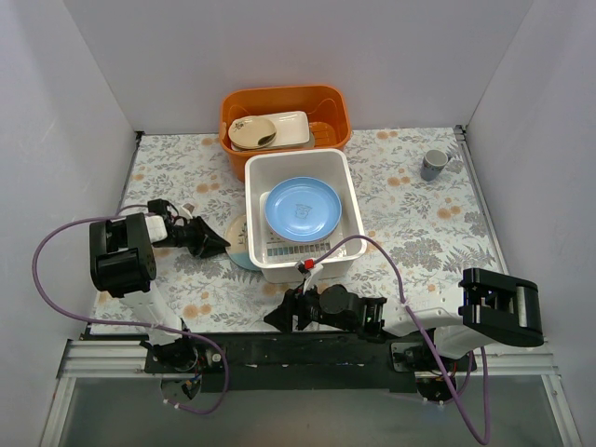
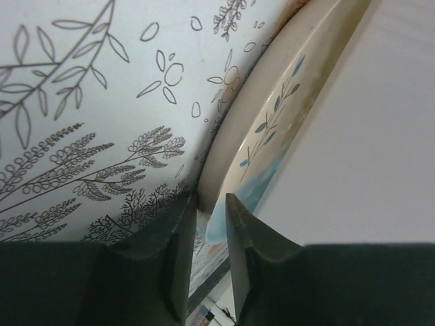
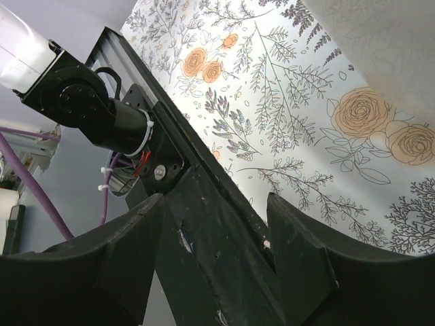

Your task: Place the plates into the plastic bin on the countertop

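Observation:
A white plastic bin (image 1: 354,205) stands mid-counter with a blue plate (image 1: 303,209) lying in it. Partly tucked against the bin's left side is a cream and pale-blue plate (image 1: 239,247) on the countertop. My left gripper (image 1: 226,248) is at this plate's left edge. In the left wrist view its narrowed fingers straddle the plate's rim (image 2: 228,146), one outside and one inside; whether both pads press on it is not clear. My right gripper stands open and empty near the counter's front edge, below the bin.
Behind the white bin sits an orange bin (image 1: 331,116) holding a beige plate (image 1: 252,131) and a white tray (image 1: 293,128). A grey mug (image 1: 433,165) stands at the back right. The right side of the counter is otherwise clear.

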